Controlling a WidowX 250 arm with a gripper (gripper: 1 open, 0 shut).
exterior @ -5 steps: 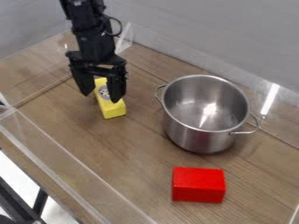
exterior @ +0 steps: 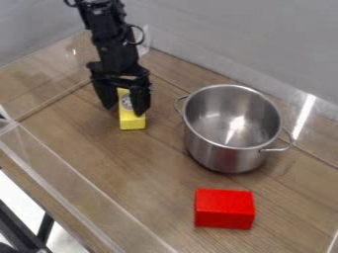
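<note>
The black robot gripper [exterior: 123,91] is over a yellow block [exterior: 132,120] at the left-middle of the table, its fingers down around the block's upper part. Whether they close on it is unclear, as the arm hides much of the block. A steel pot [exterior: 231,128] with two side handles stands to the right. A red block [exterior: 223,209] lies near the front right.
The wooden table [exterior: 106,188] is clear at the front left and between the blocks. A white wall [exterior: 251,40] runs along the back, behind the pot.
The gripper has shifted slightly over the last second, and the yellow block looks a little moved and more upright in outline. The pot and red block are unchanged.
</note>
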